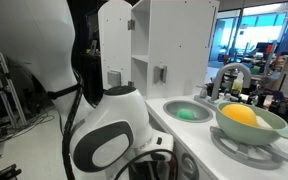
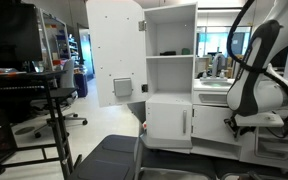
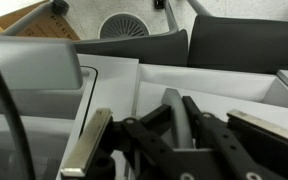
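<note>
In the wrist view my gripper is shut on a grey bar-like handle (image 3: 174, 103) in front of white cabinet fronts (image 3: 112, 88). The far end of the handle sticks out between the dark fingers, while the rest is covered by them. Exterior view 2 has the white arm (image 2: 252, 95) bent down low before the cabinets under the counter. The arm's white wrist (image 1: 114, 130) fills the lower middle of exterior view 1 and hides the fingers there.
A green bowl (image 1: 246, 130) with a yellow-orange thing (image 1: 239, 113) stands on the counter beside the sink (image 1: 188, 111). The tall white cabinet (image 2: 171, 68) has its upper door (image 2: 114, 45) swung open. A dark mat (image 2: 99, 157) covers part of the floor.
</note>
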